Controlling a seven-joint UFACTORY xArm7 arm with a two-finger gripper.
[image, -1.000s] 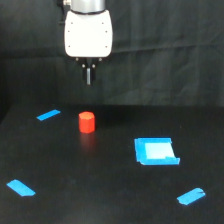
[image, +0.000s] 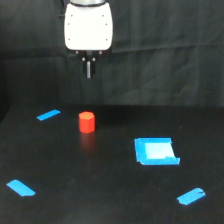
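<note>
A small red block (image: 87, 122) stands on the dark table, left of the middle. High above it, near the top of the view, hangs the white hand of my arm with its gripper (image: 89, 73) pointing down. The slim dark fingers show close together and small against the black backdrop, so whether they are fully shut is unclear. No object shows at their tips. To the right, a white square (image: 158, 151) framed in blue tape lies flat on the table.
Blue tape strips lie at the back left (image: 48, 115), front left (image: 20, 188) and front right (image: 191, 196). A dark curtain (image: 160, 60) closes off the back. Bare table lies between the block and the taped square.
The hand has risen slightly, further above the red block. The block and the taped square have stayed in place.
</note>
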